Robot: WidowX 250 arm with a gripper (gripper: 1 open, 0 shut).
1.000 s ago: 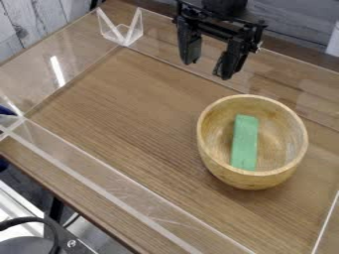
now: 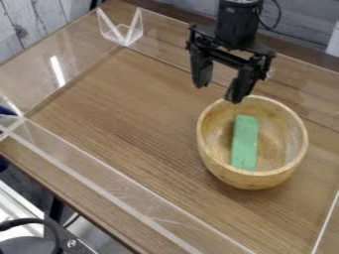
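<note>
My black gripper (image 2: 223,77) hangs at the upper middle, open, its two fingers apart just above the back rim of a beige round bowl (image 2: 279,159). Inside the bowl lies a green oblong block (image 2: 244,141), lengthwise front to back. I see nothing between the fingers.
The wooden table (image 2: 106,129) is otherwise clear on the left and middle. A clear object (image 2: 121,30) stands at the back left. A dark coiled item (image 2: 27,238) sits off the table's edge at the bottom left.
The gripper has moved down and a little toward the front, closer to the bowl. The bowl and green block have stayed in place.
</note>
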